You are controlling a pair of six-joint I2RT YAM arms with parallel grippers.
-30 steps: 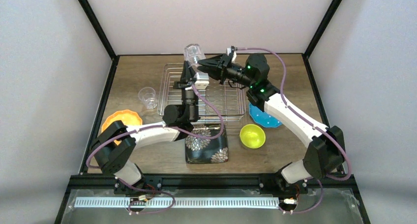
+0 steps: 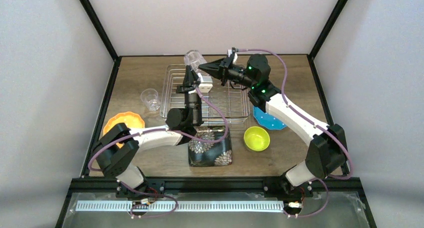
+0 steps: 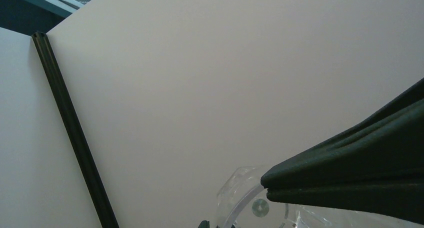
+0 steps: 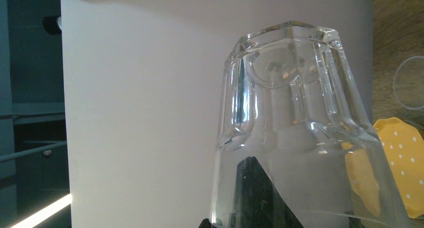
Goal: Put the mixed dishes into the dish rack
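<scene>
A clear faceted glass (image 2: 194, 58) (image 4: 295, 103) is held up over the rear of the wire dish rack (image 2: 227, 100). My left gripper (image 2: 190, 70) is shut on it from below; in the left wrist view my right gripper's shut fingers cross the glass. My right gripper (image 2: 202, 66) is beside the glass, shut; its fingertips are partly hidden by the glass in the right wrist view. Another clear glass (image 2: 150, 98) stands left of the rack. An orange plate (image 2: 124, 119) lies at left, a blue plate (image 2: 270, 120) at right under the arm, and a green bowl (image 2: 256, 138) at front right.
A dark patterned item (image 2: 210, 153) lies in front of the rack. The walls enclose the table on the sides and back. Some bare wood shows at the front right and back left.
My right gripper has moved slightly left and down, and the glass has shifted slightly the same way. The left arm has hardly moved.
</scene>
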